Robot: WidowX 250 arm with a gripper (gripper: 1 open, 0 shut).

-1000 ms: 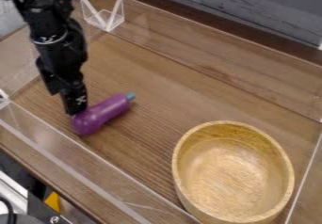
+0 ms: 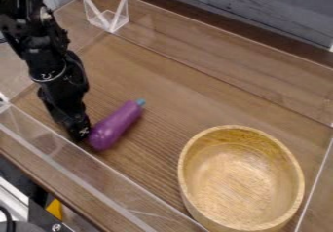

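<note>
A purple eggplant (image 2: 120, 123) with a small teal tip lies on the wooden table. The black gripper (image 2: 73, 127) reaches down from the upper left, its lower end right against the eggplant's left side near the bottom end. Whether its fingers are apart or closed is hard to tell.
A large yellow tub (image 2: 242, 136) stands at the lower right. A clear plastic corner piece sits at the top left. The middle and right back of the table are bare, with a wall along the back.
The gripper has shifted a little toward the viewer, and the eggplant has moved slightly down and right.
</note>
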